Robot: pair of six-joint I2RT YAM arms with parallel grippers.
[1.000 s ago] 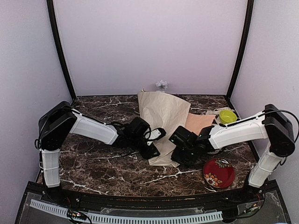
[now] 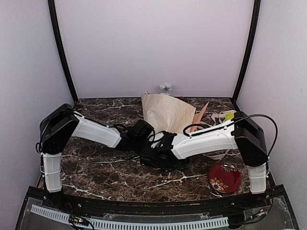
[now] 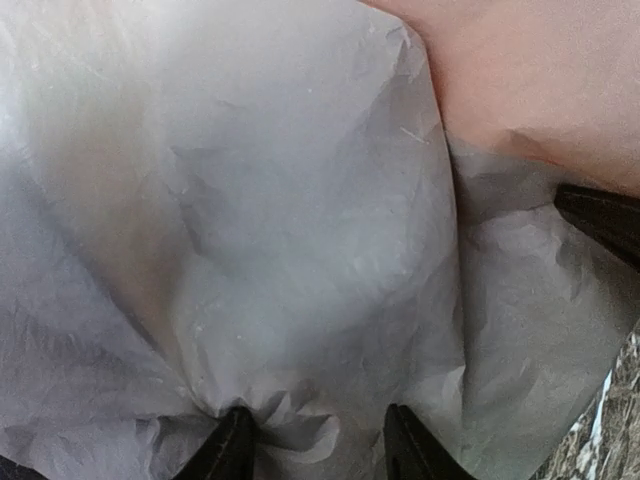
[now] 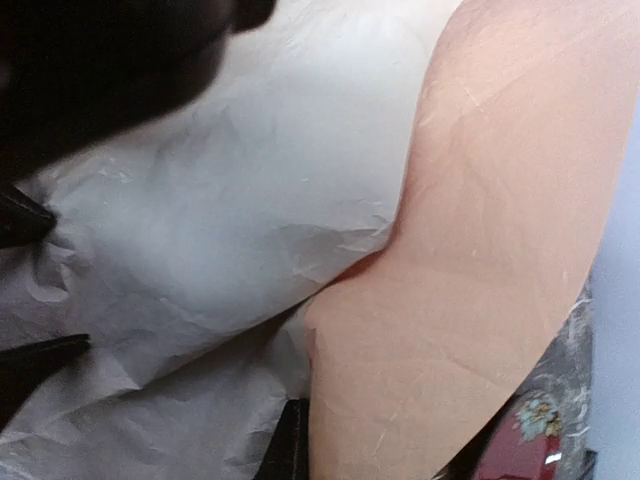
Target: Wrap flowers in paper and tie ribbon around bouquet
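Note:
Cream wrapping paper (image 2: 168,112) lies in the middle, with a white fake flower (image 2: 165,87) showing past its far edge. Its peach side flap (image 4: 480,240) stands folded up along the right. My left gripper is part open, its fingertips on either side of a crumpled gather of paper. My right gripper is shut at the flap's lower edge, with the thin paper between its fingers. From above, both grippers meet over the near end of the paper and hide it. The flower stems are out of sight.
At the front right sits a red flowered bowl (image 2: 224,178). A pale ribbon (image 2: 218,155) and a yellow-green object (image 2: 229,116) lie at the right, partly behind the right arm. The marble tabletop (image 2: 96,175) is clear at the front left.
The right arm has swung left across the paper's near end, and the peach flap has risen from lying flat. Seen from above, the left arm has hardly moved.

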